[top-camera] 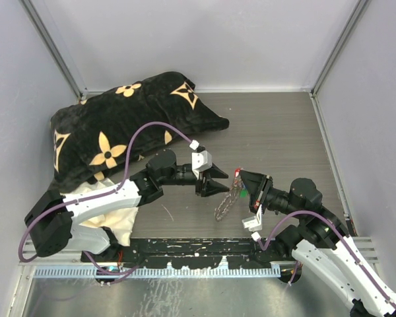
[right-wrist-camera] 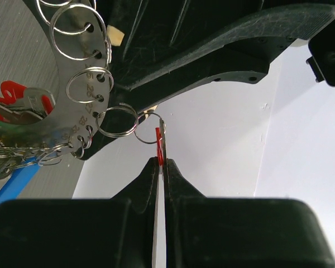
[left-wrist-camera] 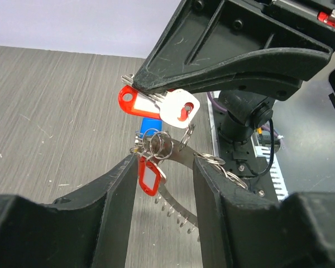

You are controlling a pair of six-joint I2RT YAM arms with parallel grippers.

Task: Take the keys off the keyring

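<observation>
My right gripper is shut on a red-tagged key (left-wrist-camera: 176,109) at its tip; in the left wrist view the key, with a red tag (left-wrist-camera: 134,103), sits at the black finger's end. The curved metal keyring holder (right-wrist-camera: 72,117), with numbered holes and wire rings, hangs below it, carrying another red tag (left-wrist-camera: 149,177) and a blue tag (left-wrist-camera: 151,125). My left gripper stands open just before the hanging rings and tags, facing my right gripper.
A black patterned cushion (top-camera: 132,125) fills the back left, with a cream cloth (top-camera: 123,221) near the left arm. The wooden table (top-camera: 270,125) is clear behind the grippers. Walls enclose the sides.
</observation>
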